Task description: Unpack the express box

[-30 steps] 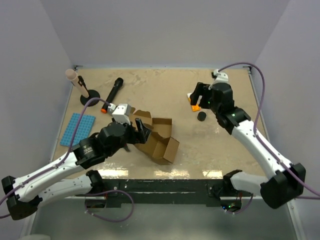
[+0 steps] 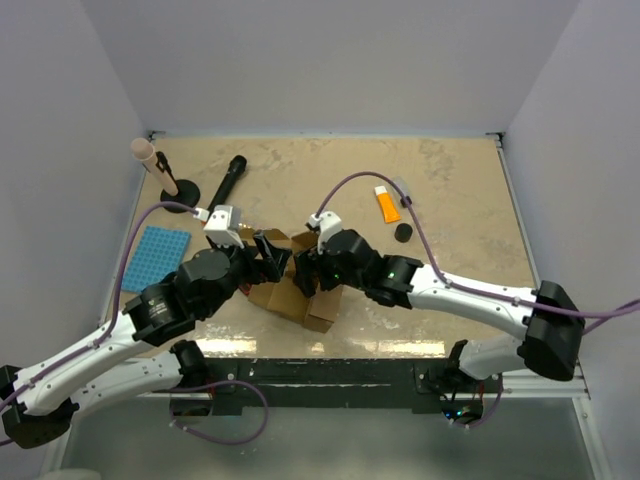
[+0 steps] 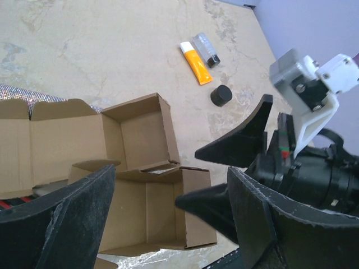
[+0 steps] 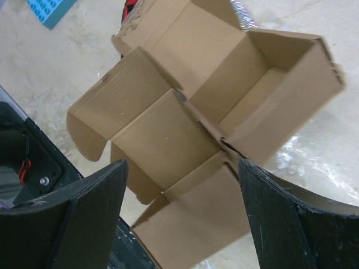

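Two opened cardboard boxes (image 2: pixel 320 310), flaps out and insides bare in places, lie side by side at the table's front centre. My left gripper (image 2: pixel 270 258) is open above their left part; in its own view the fingers (image 3: pixel 78 218) frame the boxes. My right gripper (image 2: pixel 308 265) hovers over the boxes' right part; in its view the fingers (image 4: pixel 73 224) are apart with cardboard below between them. A striped red object (image 3: pixel 17 203) is partly hidden under the left flaps, with a silvery strip (image 3: pixel 50 95) behind.
A blue pad (image 2: pixel 150 255), a stand (image 2: pixel 180 195) and a black handle (image 2: pixel 225 185) lie left and back. An orange tube (image 2: pixel 386 204), clear vial (image 2: pixel 401 190) and dark cap (image 2: pixel 403 232) sit back right. Right table area is clear.
My right arm has swung from the back right leftward and forward to over the boxes. My left gripper and the boxes have shifted slightly left.
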